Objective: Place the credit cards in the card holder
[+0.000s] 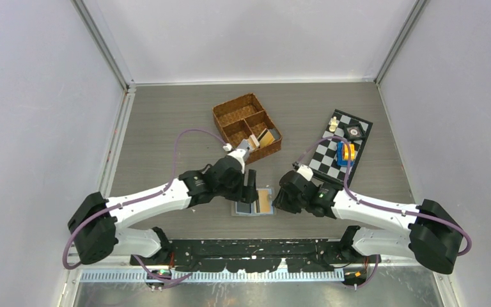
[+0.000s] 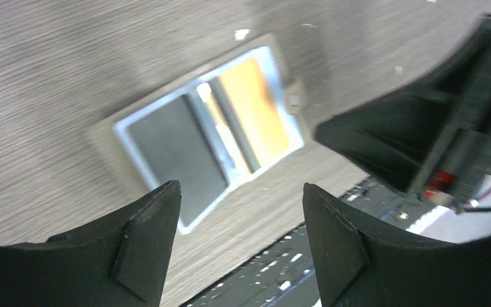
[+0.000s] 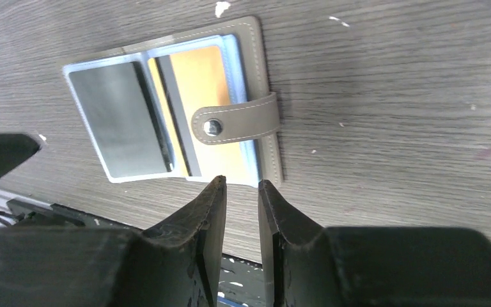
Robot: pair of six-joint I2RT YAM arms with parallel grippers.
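The grey card holder [image 3: 265,64] lies spread flat on the table near its front edge. One of its clear sleeves has a dark card [image 3: 118,121]; the other has a gold card [image 3: 198,73] with a dark stripe. Its snap strap [image 3: 240,121] stands up from the holder's right edge. Above the holder, my left gripper is spread wide and empty. My right gripper is at the holder's right side, partly open, with a narrow empty gap between its fingers. More cards [image 1: 266,138] sit in the wicker basket [image 1: 235,102].
At the right, a chessboard [image 1: 325,160] carries blue and orange blocks [image 1: 346,153] and small items. The left side of the table is bare. My two grippers stand close together at the holder.
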